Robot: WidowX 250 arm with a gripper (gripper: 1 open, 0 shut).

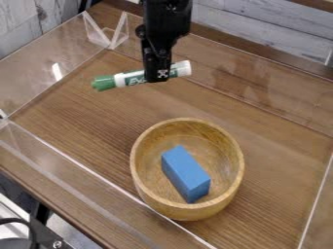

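My gripper (158,70) hangs from the top centre of the view, shut on a white marker with a green left end, held roughly level above the wooden table. Below and to the right, a round wooden bowl (223,148) holds a blue box (185,174).
The wooden table (78,136) is clear around the bowl and to the left of it. Transparent walls run along the left side, and a black cable (16,222) shows at the lower left corner.
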